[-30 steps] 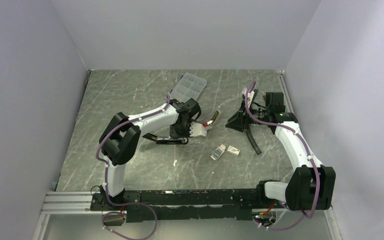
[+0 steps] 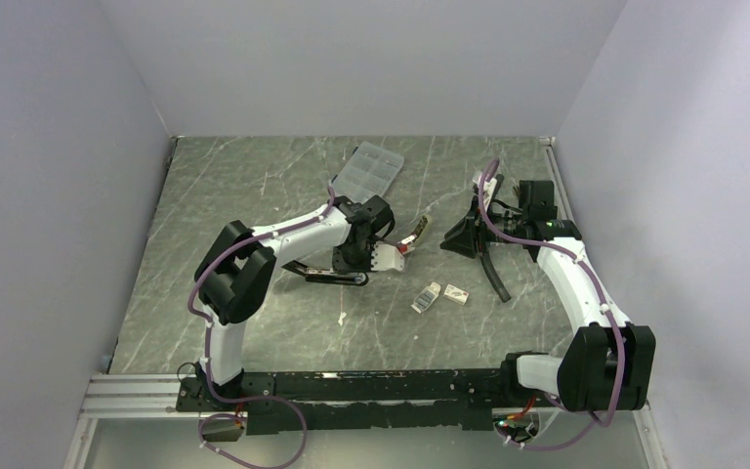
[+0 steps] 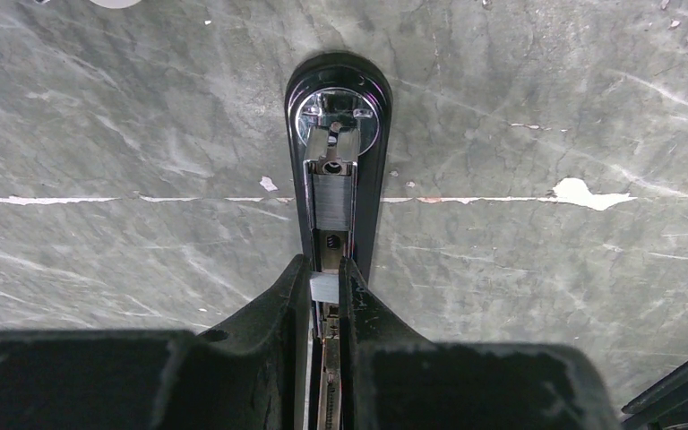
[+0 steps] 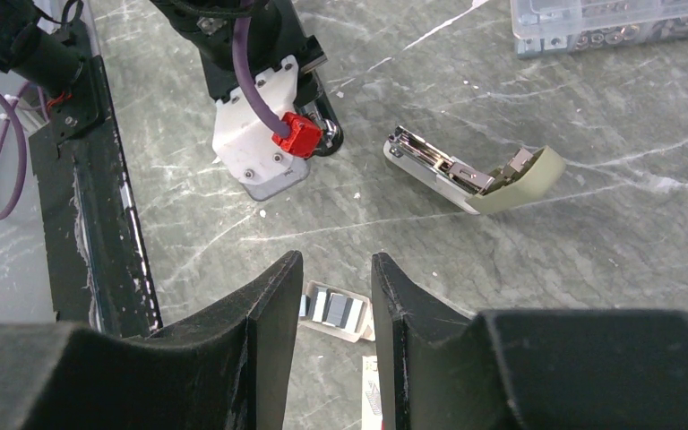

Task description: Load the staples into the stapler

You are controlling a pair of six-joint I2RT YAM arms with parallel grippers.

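The black stapler [image 3: 379, 179] lies opened on the table, its metal channel exposed. One staple strip [image 3: 332, 202] sits inside the channel near the head. Farther back, a second short strip [image 3: 325, 287] is pinched between the tips of my left gripper, at the channel; whether it is fully seated cannot be told. In the top view the left gripper covers part of the stapler [image 2: 336, 277]. My right gripper is open and empty, in the air to the right of the stapler. In its view, a staple tray [image 4: 335, 310] shows between the fingers.
A second, olive-and-white stapler [image 4: 475, 177] lies open right of the left gripper. A small white box [image 2: 456, 294] rests beside the staple tray. At the back stands a clear compartment box [image 2: 369, 172]. The front left of the table is mostly clear.
My left gripper and the black stapler have shifted very slightly toward the table's front. The right arm looks unmoved in the top view.
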